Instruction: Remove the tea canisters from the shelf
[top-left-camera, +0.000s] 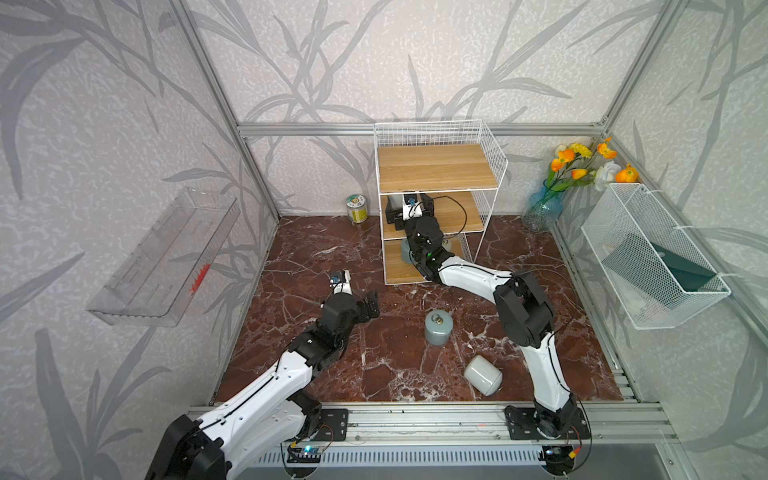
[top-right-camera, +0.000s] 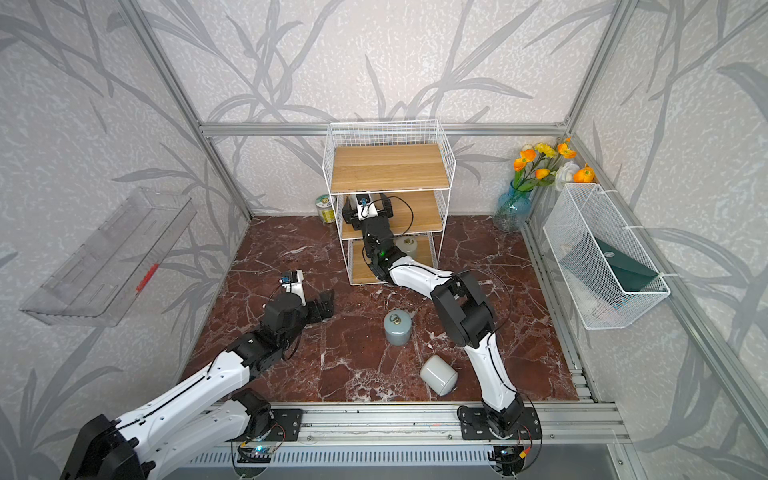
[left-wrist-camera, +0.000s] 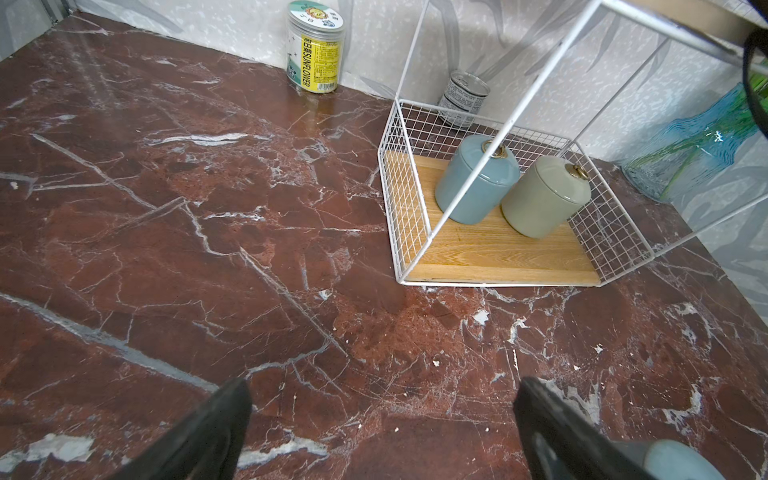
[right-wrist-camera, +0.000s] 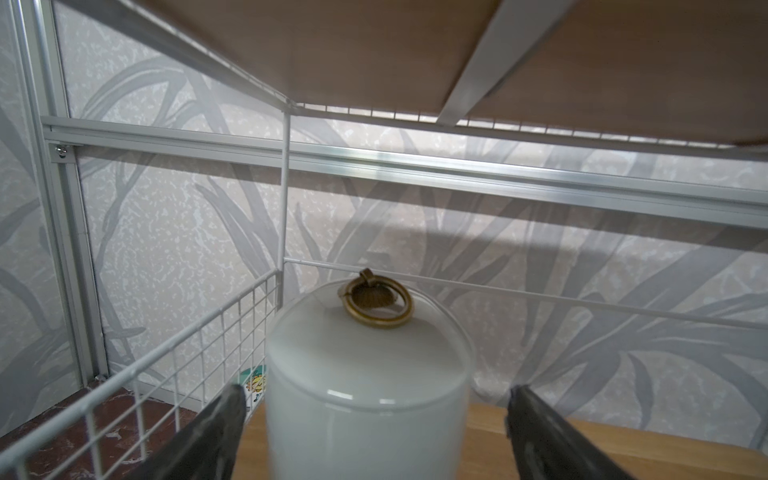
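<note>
A white canister (right-wrist-camera: 367, 368) with a brass ring on its lid stands on the middle tier at its left, between the fingers of my open right gripper. On the bottom tier the left wrist view shows a blue canister (left-wrist-camera: 472, 184) and a sage canister (left-wrist-camera: 540, 200). A blue canister (top-left-camera: 438, 328) stands on the table, and a cream one (top-left-camera: 482, 374) lies on its side near the front edge. My left gripper hangs open over the left of the table, holding nothing.
The wire shelf (top-right-camera: 389, 164) has white posts and low mesh sides. A tin (top-left-camera: 357, 209) stands behind, left of it, a flower vase (top-left-camera: 541, 208) to its right. A clear bin (top-left-camera: 160, 264) and a wire basket (top-left-camera: 648, 312) hang at the sides. The left of the table is clear.
</note>
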